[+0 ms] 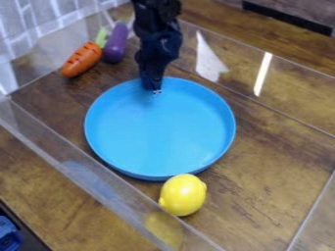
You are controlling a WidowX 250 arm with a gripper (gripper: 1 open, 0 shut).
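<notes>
My dark gripper [156, 82] reaches down from the top of the view to the back rim of a blue plate [160, 130], its tips at or just inside that rim. It appears shut; whether the rim lies between its fingers is too small to tell. A yellow lemon [183, 195] sits just in front of the plate, toward the lower right.
An orange carrot [80, 62] and a purple eggplant [117, 41] lie behind the plate at the upper left. Clear plastic walls run along the left. Bare wooden floor [275, 147] is free on the right.
</notes>
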